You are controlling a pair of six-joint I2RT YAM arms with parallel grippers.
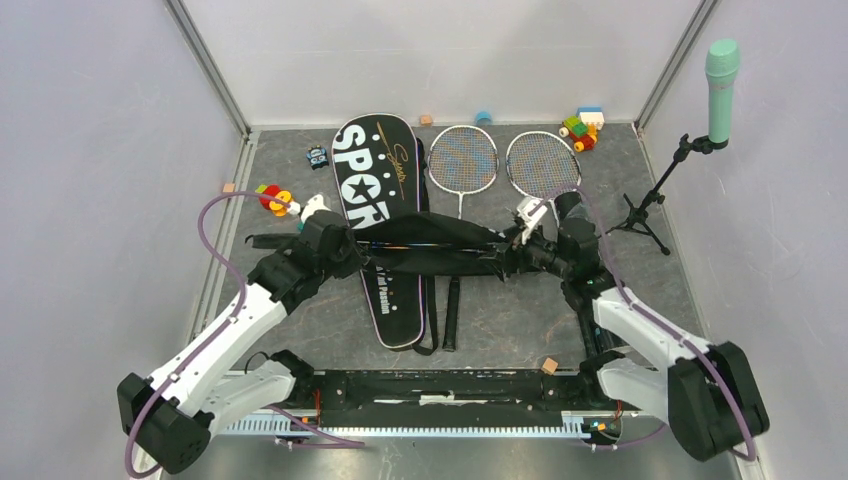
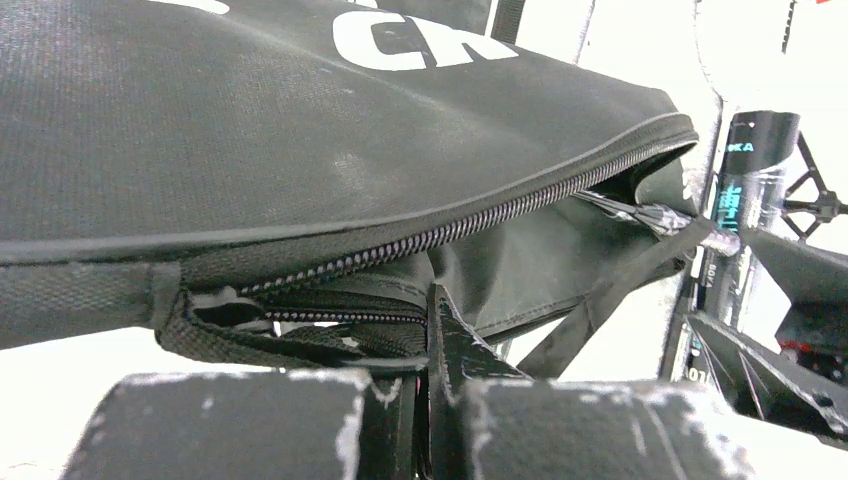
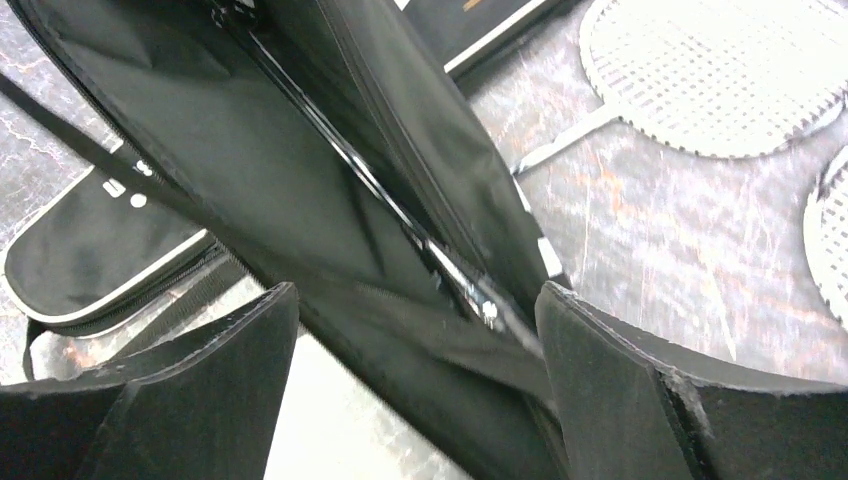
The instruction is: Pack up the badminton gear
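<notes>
A long black zippered bag [image 1: 430,258] stretches between my two arms above the floor, its mouth open. My left gripper is shut on the bag's end, where the zip edges meet. Inside lies a thin shiny rod [image 3: 365,175]; I cannot tell what it belongs to. At the other end, my right gripper stands open over the bag, a dark strap crossing beneath its fingers. Behind lies the large SPORT racket bag [image 1: 378,150]. Two rackets lie apart on the floor, the left one [image 1: 463,160] and the right one [image 1: 543,164].
A dark tube [image 2: 758,150] lies near the right arm. A small tripod [image 1: 645,212] stands at the right edge. Toy blocks [image 1: 580,132] sit at the back right, more toys [image 1: 275,198] at the left. A small wooden block [image 1: 549,366] lies near the front.
</notes>
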